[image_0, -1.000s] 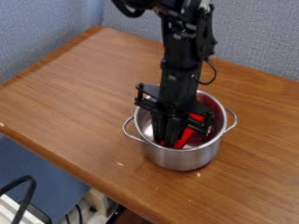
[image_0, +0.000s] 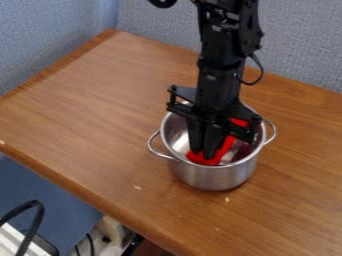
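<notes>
A steel pot (image_0: 211, 175) with two loop handles stands on the wooden table. Inside it is a red object (image_0: 233, 144), partly hidden by the robot's black gripper (image_0: 203, 146), which reaches down into the pot from above. The fingertips are low in the pot at the red object; whether they grip it or only stand around it is unclear.
The wooden table (image_0: 94, 100) is bare to the left and right of the pot. Its front left edge drops to a blue area with dark cables at the lower left. A grey padded wall runs behind.
The arm has shifted slightly to the right and turned a little over the pot. The red object's visible part has changed with it, and the pot has moved slightly.
</notes>
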